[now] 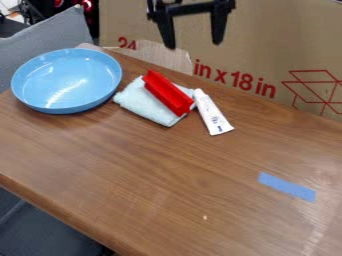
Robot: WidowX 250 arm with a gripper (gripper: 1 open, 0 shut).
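Observation:
My gripper (pixel 190 26) hangs at the top centre, dark and partly cut off by the frame edge, its fingers apart with nothing between them. Below it a red block (pixel 167 92) lies tilted on a folded pale cloth (pixel 140 108). A white oblong object (pixel 213 115) lies just right of the cloth. A blue shallow bowl (pixel 64 78) sits at the left.
A blue strip (pixel 286 187) lies on the wooden table (pixel 171 190) at the right. A cardboard panel (pixel 287 50) stands along the back. A grey item (pixel 38 36) is at the upper left. The table's front half is mostly clear.

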